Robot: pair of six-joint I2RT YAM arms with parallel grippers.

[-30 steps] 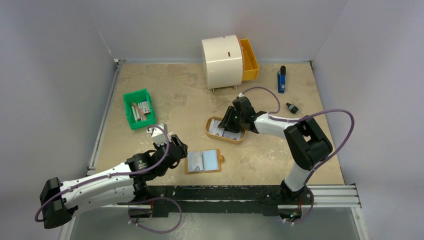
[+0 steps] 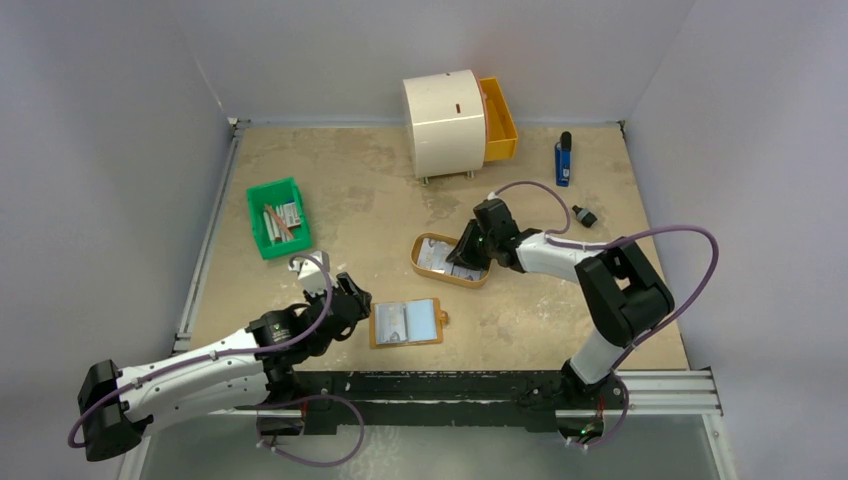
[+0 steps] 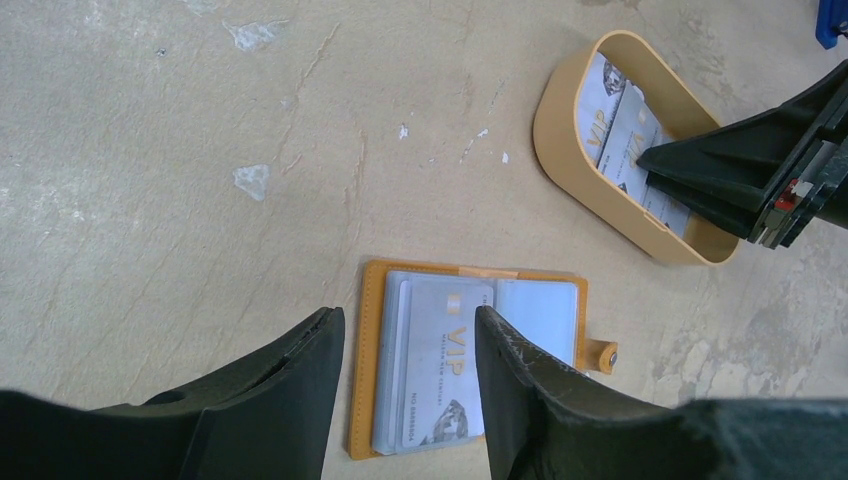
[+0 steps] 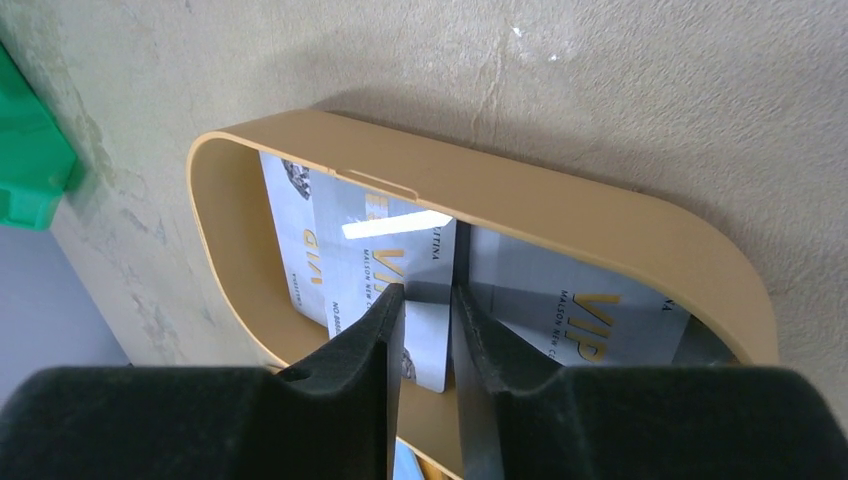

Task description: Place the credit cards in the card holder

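Several white VIP cards [image 4: 378, 260] lie in a tan oval tray [image 2: 428, 272]. My right gripper is down in the tray, its fingertips close together at the edge of one card; whether anything is between them is hard to tell. The card holder [image 3: 368, 360], a yellow-orange wallet with a snap on its side strap, holds a VIP card [image 3: 445, 375] beside a light blue section [image 3: 535, 310]. My left gripper hangs open near the holder's left side, nothing between its fingers.
A green bin [image 2: 280, 200] with small items stands back left. A white drum with a yellow box [image 2: 500, 145] is at the back. A blue tool [image 2: 562, 160] and a dark small object [image 2: 585, 216] lie back right.
My right gripper has moved slightly right and lower within the tray. My left gripper has shifted slightly left from a second ago.
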